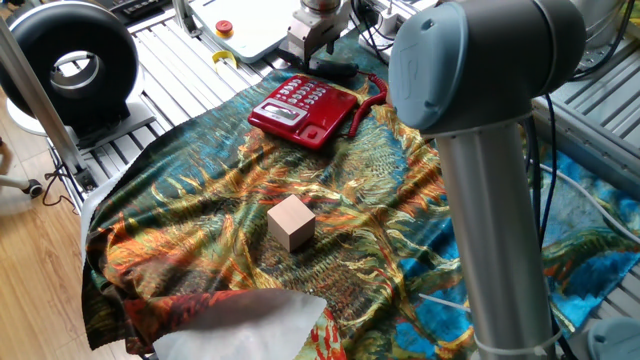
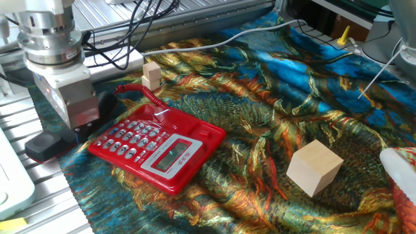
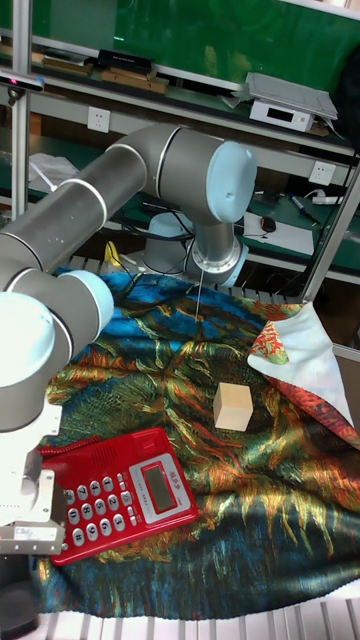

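A red desk phone [image 2: 156, 146] with silver keys and a small display lies on the patterned cloth. Its dark handset [image 2: 49, 144] rests off the cradle beside the keypad end, joined by a red coiled cord [image 2: 146, 91]. My gripper [image 2: 79, 132] points down over the middle of the handset, low and close to it; the handset's two ends show on either side. The gripper body and the dark handset hide the fingertips, so whether they are closed on it does not show. In exterior view 1 the gripper [image 1: 308, 58] stands just behind the phone.
A wooden cube [image 1: 291, 222] sits alone on the rumpled cloth [image 1: 200, 200]. Smaller wooden blocks [image 2: 151, 77] stand behind the cord, near loose black cables [image 2: 130, 36]. A folded cloth corner [image 3: 309, 357] shows its white underside. Open cloth lies between phone and cube.
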